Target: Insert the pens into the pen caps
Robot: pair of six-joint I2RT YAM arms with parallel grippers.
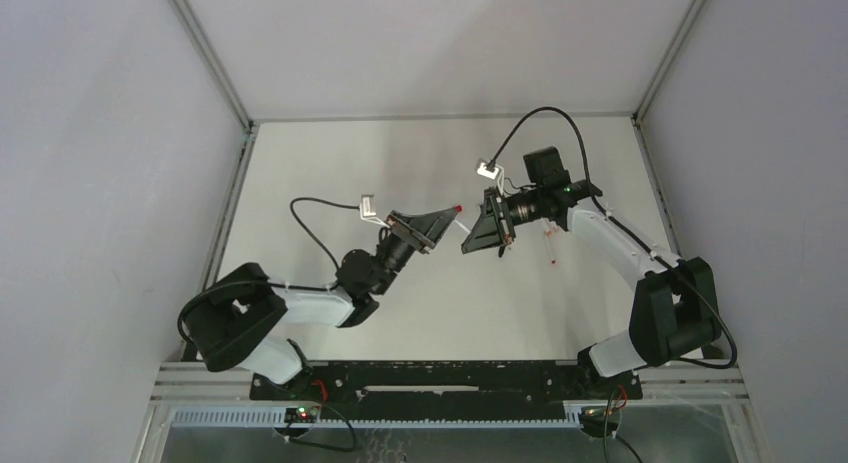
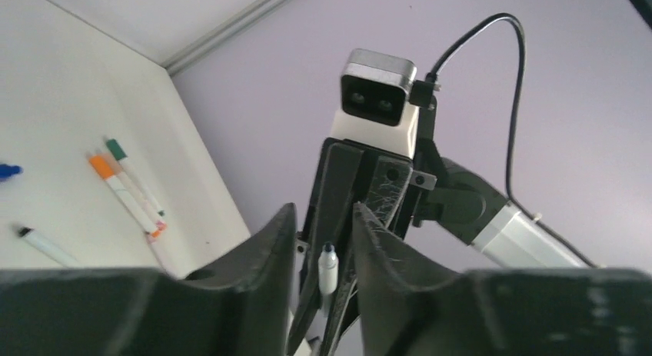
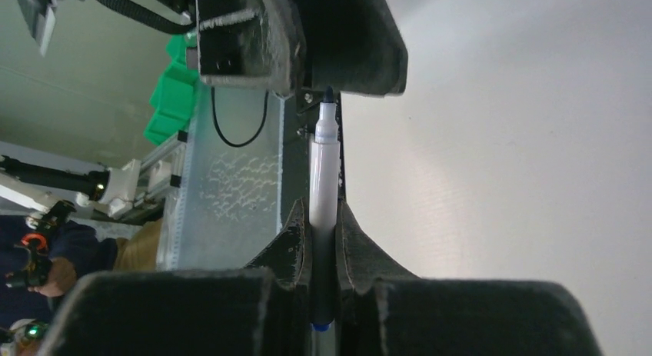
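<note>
My right gripper is shut on a white pen (image 3: 324,179), which stands tip up in the right wrist view, dark tip at top and blue at its far end. My left gripper faces it with its fingertips apart; the pen's tip shows beyond the gap in the left wrist view. A small red piece (image 1: 458,209) shows at the left gripper's tip in the top view; whether it is held is unclear. Loose pens lie on the table: orange-ended (image 2: 123,193), green-ended (image 2: 134,171) and dark-ended (image 2: 50,247). A blue cap (image 2: 8,171) is at the left edge.
The loose pens lie to the right, partly under the right arm. The left and front parts of the white table (image 1: 480,313) are otherwise clear. Walls enclose the back and sides. Green bins (image 3: 173,94) show beyond the table.
</note>
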